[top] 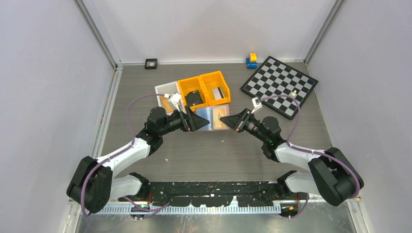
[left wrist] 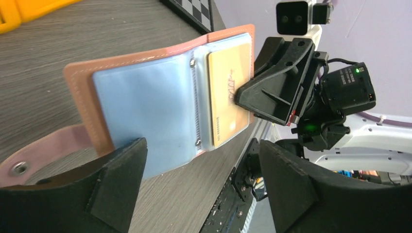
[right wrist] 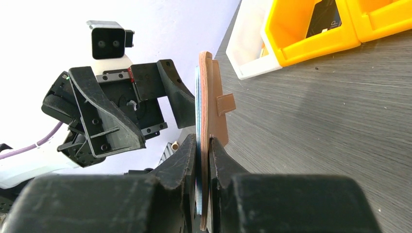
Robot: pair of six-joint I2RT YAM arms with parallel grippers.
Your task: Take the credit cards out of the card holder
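Note:
The card holder hangs opened out between my arms. It has a brown-pink border, a pale blue panel, and a tan card in the clear pocket on the other half. My right gripper is shut on the holder's right edge, at the card's side. In the left wrist view a strap with a snap sticks out at the lower left. My left gripper stands open by the blue panel, its fingers apart. Whether other cards sit inside is hidden.
Behind the holder are two yellow bins, holding a black item and white cards, and a white bin. A chessboard lies back right. The table in front is clear.

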